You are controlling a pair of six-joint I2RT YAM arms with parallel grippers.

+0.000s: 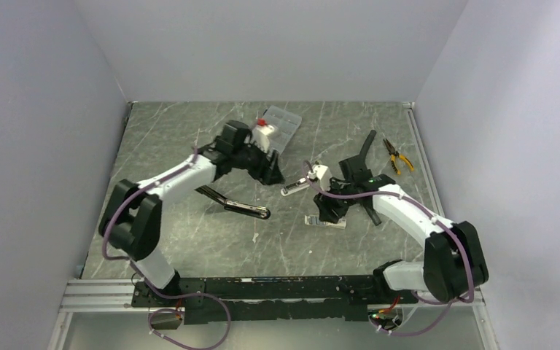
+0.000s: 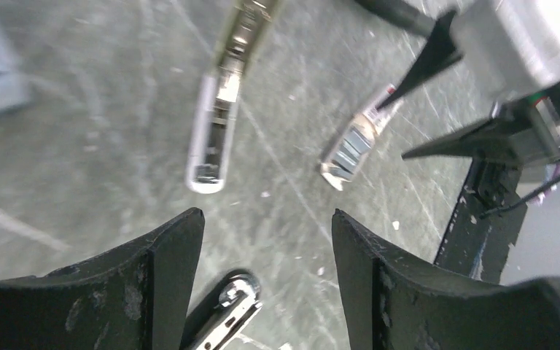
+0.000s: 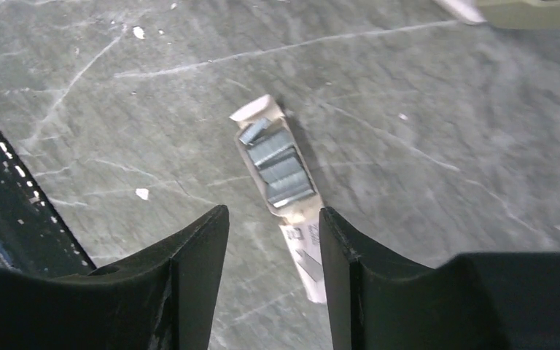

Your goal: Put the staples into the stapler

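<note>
An opened pack of staples (image 3: 284,169), with several grey strips in a pale tray, lies on the table between and below the fingers of my right gripper. Those fingers stand apart, holding nothing; in the top view this gripper (image 1: 328,216) partly covers the pack (image 1: 337,224). A black stapler (image 1: 248,209) lies opened out on the left. A slim olive stapler with a bare metal channel (image 2: 210,138) rests near the middle. My left gripper is open and empty, hanging above the table between the two staplers.
A clear compartment box (image 1: 286,122) stands at the back, partly behind the left arm. To the right lie a dark strip (image 1: 370,142) and yellow-handled pliers (image 1: 399,159). White flecks (image 1: 255,237) dot the front, where the table is otherwise clear.
</note>
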